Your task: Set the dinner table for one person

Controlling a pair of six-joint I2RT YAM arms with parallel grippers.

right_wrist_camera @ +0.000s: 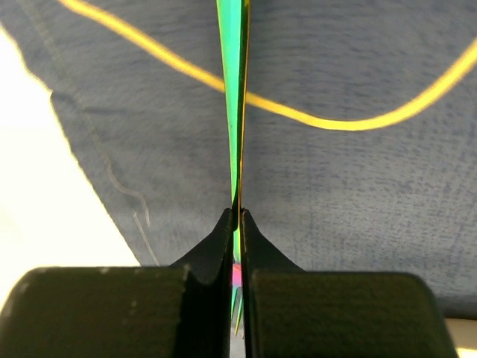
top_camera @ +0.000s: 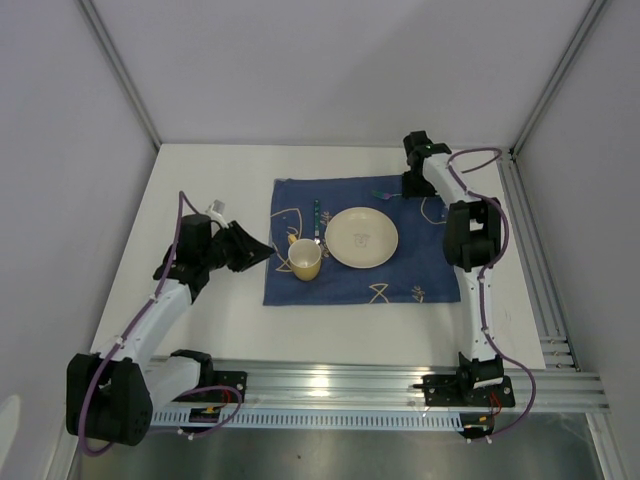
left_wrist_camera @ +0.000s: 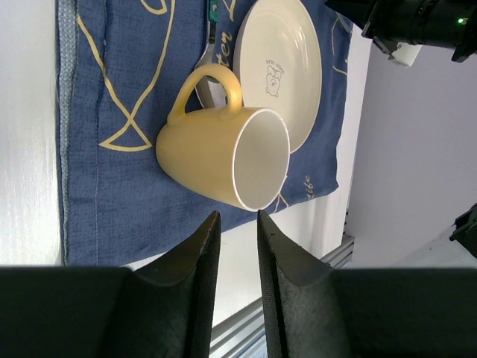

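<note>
A cream plate point(top_camera: 362, 238) lies on the blue placemat point(top_camera: 320, 290), with a yellow mug point(top_camera: 305, 260) at its left and a spoon point(top_camera: 316, 220) between them, partly behind the mug in the left wrist view. At the back right, my right gripper is shut on a green utensil point(right_wrist_camera: 231, 45), apparently a fork, which shows above the placemat between its fingertips. My left gripper hovers left of the placemat, near the mug; its fingers are slightly apart with nothing between them.
Bare white table surrounds the placemat at left and front. Both arms reach in from the front corners, the right one along the table's right side. Walls and metal rails border the table.
</note>
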